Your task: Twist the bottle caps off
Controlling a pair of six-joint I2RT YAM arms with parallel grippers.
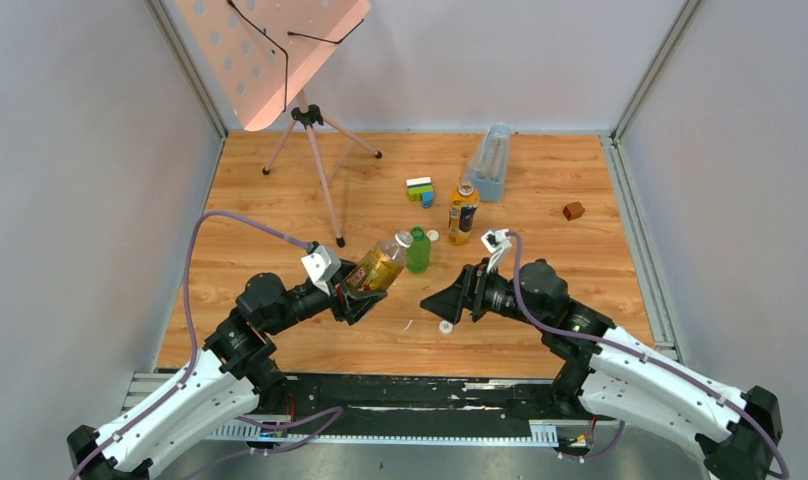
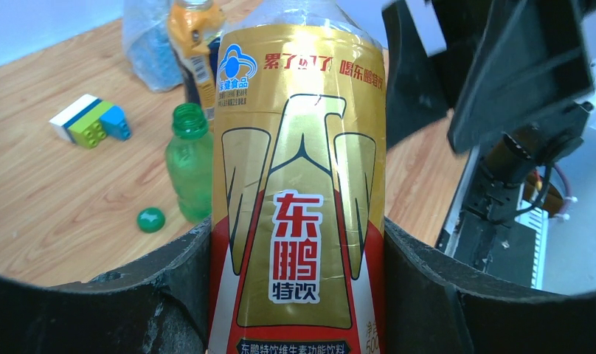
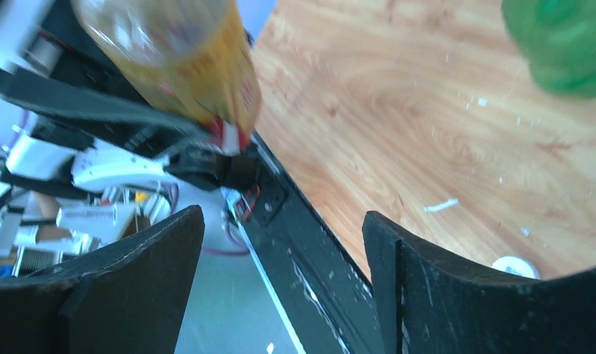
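Observation:
A gold-and-red bottle (image 2: 299, 177) is held up and tilted in the left gripper (image 1: 364, 296), which is shut around its body. Whether a cap sits on its clear top (image 1: 404, 240) cannot be told. My right gripper is open and empty, to the right of the bottle. Below its fingers on the table lies a small white cap (image 1: 446, 327). The small green bottle (image 1: 418, 252) stands behind, with a loose green cap (image 2: 151, 219) beside it. Farther back is an orange bottle (image 1: 461, 215), and a pale cap (image 1: 433, 235) lies near it.
A blue clear container (image 1: 489, 170) stands at the back, toy blocks (image 1: 420, 190) to its left. A tripod (image 1: 315, 150) rises at the back left. A brown block (image 1: 573, 210) lies at right, with bare wood around it.

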